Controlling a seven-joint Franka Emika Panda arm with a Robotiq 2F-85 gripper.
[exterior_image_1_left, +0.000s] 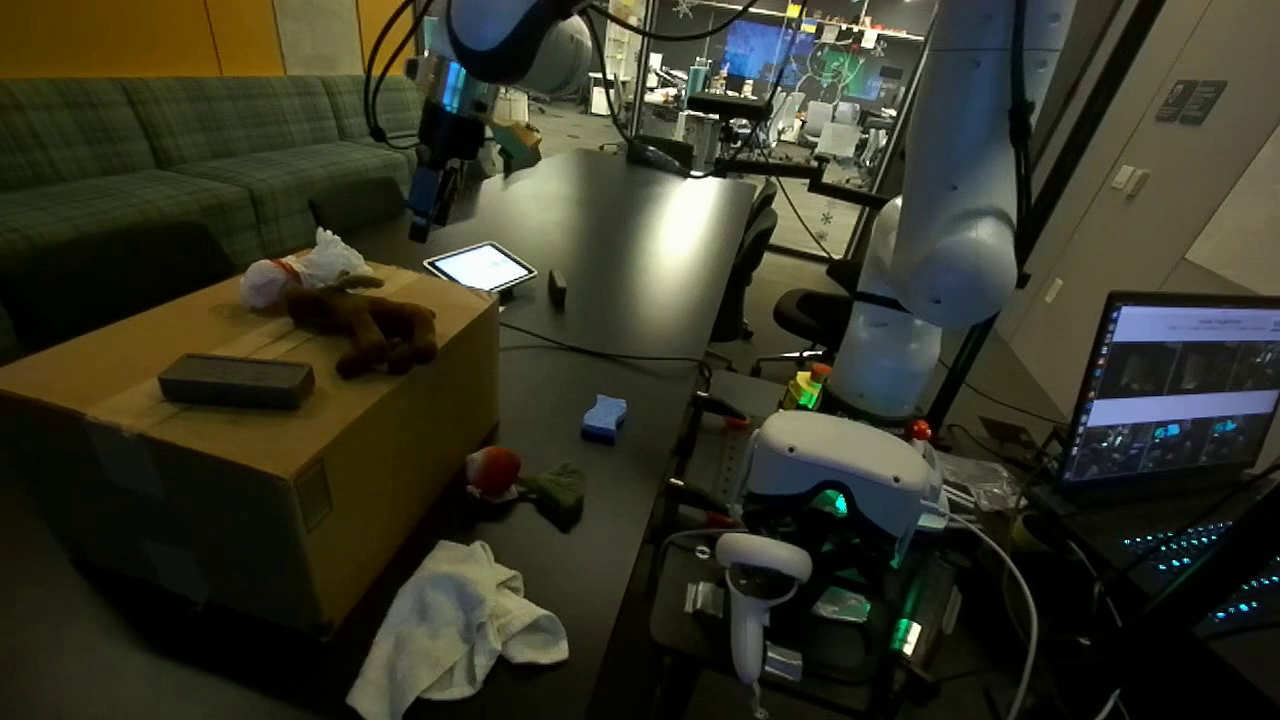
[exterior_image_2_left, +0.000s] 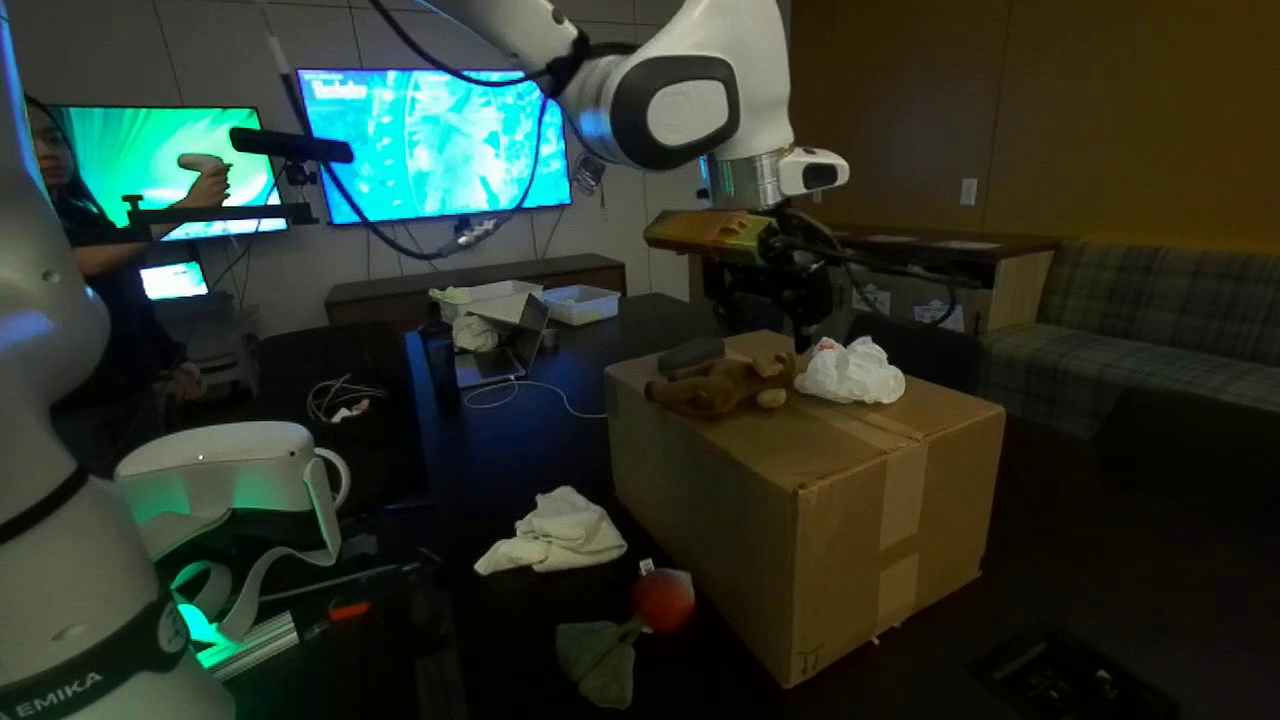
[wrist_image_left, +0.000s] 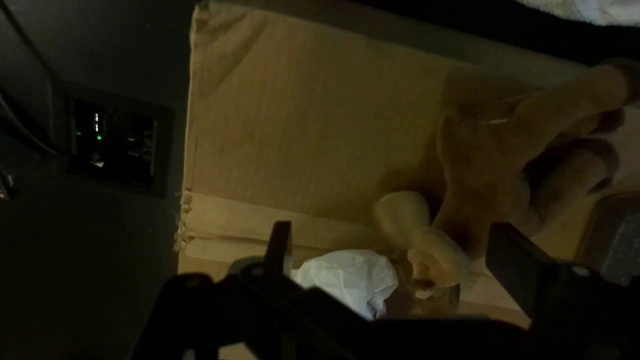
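On top of a large cardboard box (exterior_image_1_left: 396, 480) lie a brown plush toy (exterior_image_1_left: 372, 324), a white crumpled bag (exterior_image_1_left: 333, 258) with a red band, and a dark grey block (exterior_image_1_left: 236, 380). My gripper (exterior_image_1_left: 434, 210) hangs in the air near the box's far end, above the level of its top. In the wrist view the gripper is open, its two dark fingers wide apart. Below and between them show the white bag (wrist_image_left: 348, 279) and the plush's head (wrist_image_left: 429, 240); neither is held. The lower part of the bag is hidden behind the gripper body.
Beside the box on the dark table lie a white cloth (exterior_image_1_left: 462, 630), a red and green plush item (exterior_image_1_left: 492, 472) and a blue sponge (exterior_image_1_left: 603, 418). A lit tablet (exterior_image_1_left: 482, 266) stands past the box. The table's far part is clear.
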